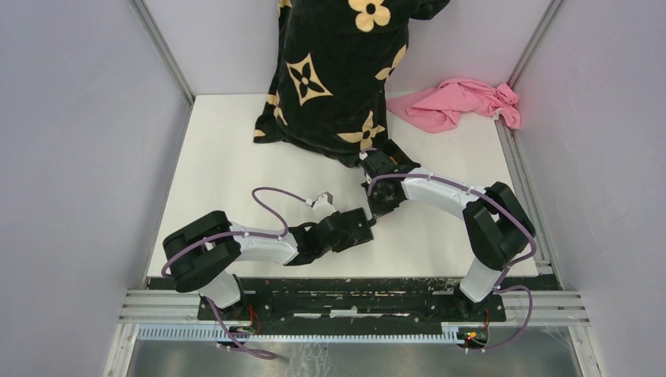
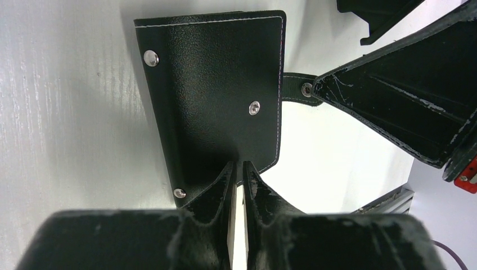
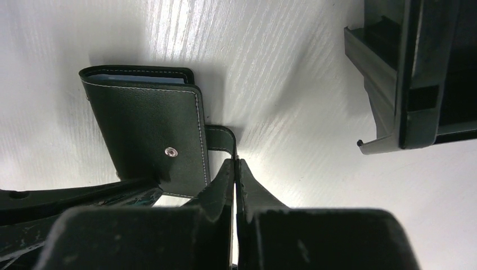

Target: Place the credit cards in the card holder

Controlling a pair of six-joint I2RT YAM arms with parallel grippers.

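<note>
A black leather card holder (image 1: 357,228) with metal snaps lies on the white table, seen also in the left wrist view (image 2: 208,90) and right wrist view (image 3: 140,129). Something pale shows inside its upper edge in the right wrist view. My left gripper is over the holder's lower edge, its fingertips nearly together; whether anything is between them cannot be told. My right gripper is shut on the end of the holder's snap strap (image 3: 218,136), to the right of the holder. No loose credit card can be made out.
A black plastic stand (image 3: 416,101) lies right of the holder, partly under the right arm in the top view. A black patterned cloth (image 1: 330,78) and a pink cloth (image 1: 448,106) lie at the back. The table's left part is clear.
</note>
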